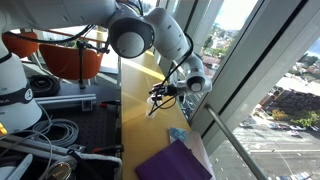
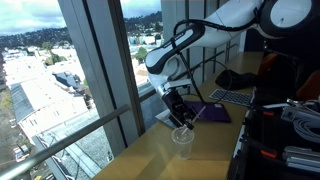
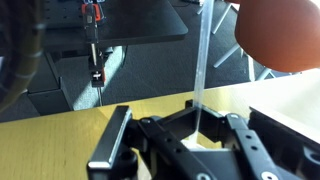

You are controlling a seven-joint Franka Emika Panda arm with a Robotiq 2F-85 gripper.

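Observation:
A clear plastic cup [image 2: 183,146] stands upright on the wooden table near its front edge. In exterior view 1 the cup [image 1: 153,106] is small and partly covered by the gripper. My gripper [image 2: 184,124] hangs tilted just above the cup's rim. In the wrist view a thin translucent straw [image 3: 203,55] runs from the top edge down to the fingertips. My gripper looks shut on this straw, though the contact itself is partly hidden. Whether the straw's far end is inside the cup cannot be made out.
A purple flat item [image 1: 173,163] lies on the table with a small blue cloth [image 1: 178,134] nearby. A keyboard [image 2: 232,97] sits farther back. Windows border one side; a black cart [image 2: 262,160] and an orange chair [image 3: 285,35] border the other. Tabletop beside the cup is clear.

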